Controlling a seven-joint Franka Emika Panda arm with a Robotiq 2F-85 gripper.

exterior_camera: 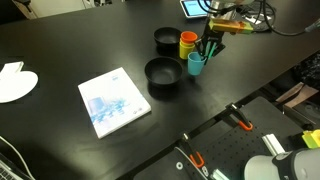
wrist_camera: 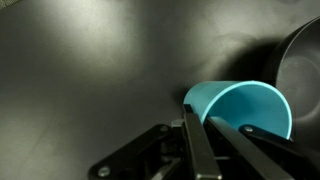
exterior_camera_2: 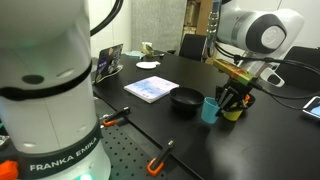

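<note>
A light blue cup (exterior_camera: 195,66) is at the near side of the cups and bowls in exterior view 1. My gripper (exterior_camera: 206,48) is shut on its rim. In the wrist view the cup's wall (wrist_camera: 203,98) rises by the fingertips (wrist_camera: 193,121), its mouth facing the camera and tilted. Exterior view 2 shows the cup (exterior_camera_2: 210,111) under the arm. Whether its base touches the table cannot be told.
A black bowl (exterior_camera: 163,73) stands close left of the cup, with a second black bowl (exterior_camera: 168,38) behind. Orange and yellow cups (exterior_camera: 187,40) are stacked beside that one. A white booklet (exterior_camera: 113,101) lies further left; table to the right is clear.
</note>
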